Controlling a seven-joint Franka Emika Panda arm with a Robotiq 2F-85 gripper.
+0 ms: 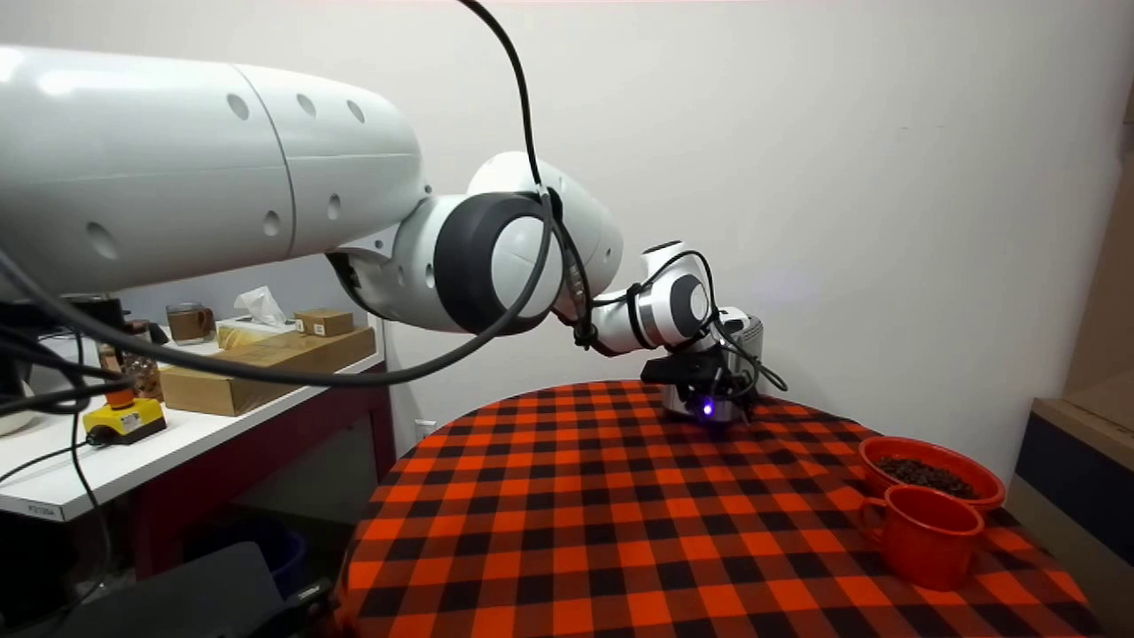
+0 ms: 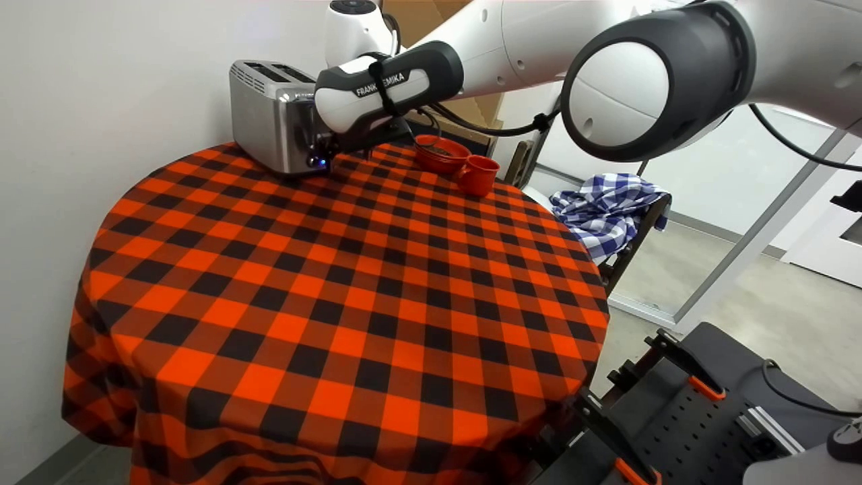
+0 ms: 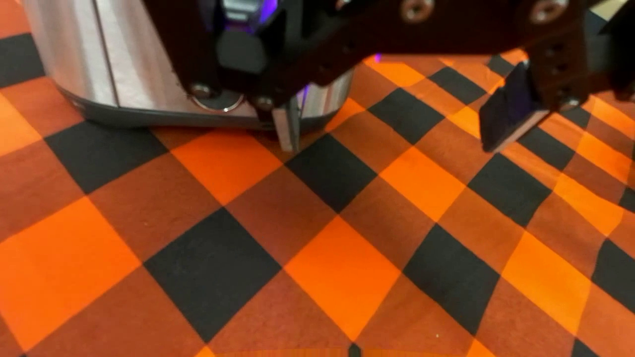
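A silver toaster (image 2: 262, 121) stands upright on the table against the wall. My gripper is at its front face, low over the cloth. In the wrist view the fingers are wide apart, with checked cloth and the toaster's lower corner showing between them. One finger (image 3: 287, 128) overlaps the toaster's lower front in that view; whether it touches cannot be told. The other finger (image 3: 509, 110) is out to the right, over bare cloth. A black knob-like part (image 3: 241, 50) with a purple glow shows behind the gripper's linkage. In exterior view 1 the arm hides much of the toaster (image 1: 751, 335).
A red mug (image 1: 930, 537) and a red bowl (image 1: 877, 452) of small dark pieces stand together at one table edge. The red-and-black checked tablecloth (image 2: 323, 323) is clear across the middle. A dark cable (image 1: 425, 367) hangs along the arm.
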